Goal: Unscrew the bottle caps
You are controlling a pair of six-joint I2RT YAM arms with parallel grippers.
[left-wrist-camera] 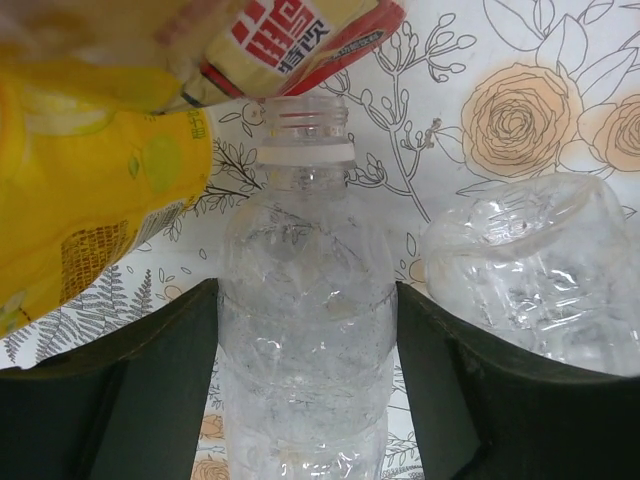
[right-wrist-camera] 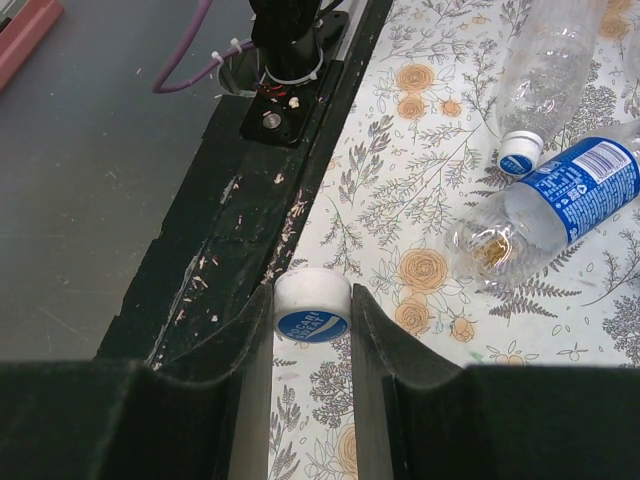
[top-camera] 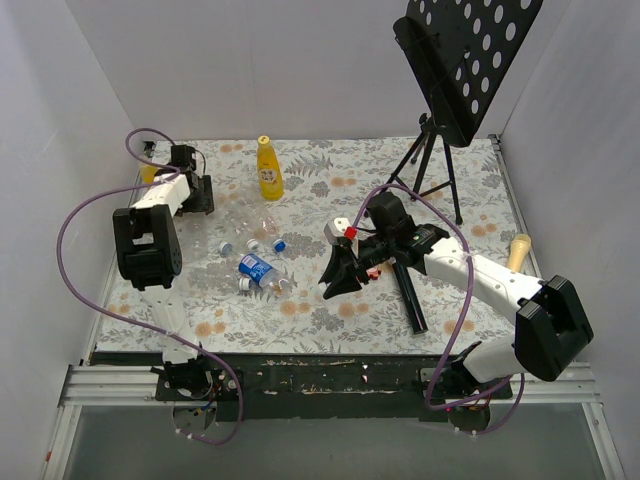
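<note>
In the left wrist view my left gripper stands around an uncapped clear bottle (left-wrist-camera: 305,250), fingers at its sides; whether they grip cannot be told. Beside it lies another clear bottle (left-wrist-camera: 530,270). In the right wrist view my right gripper has a white cap (right-wrist-camera: 312,290) with blue top between its fingertips, and no bottle shows attached. Lying apart are a capped clear bottle (right-wrist-camera: 540,70) and a blue-labelled bottle (right-wrist-camera: 580,190). Several bottles with caps lie in the middle left of the top view.
Yellow packages (left-wrist-camera: 100,190) crowd above the left gripper. A yellow bottle (top-camera: 269,170) stands at the back. A black stand (top-camera: 450,80) is at the back right, with a black bar (top-camera: 410,300) below it. The front middle is clear.
</note>
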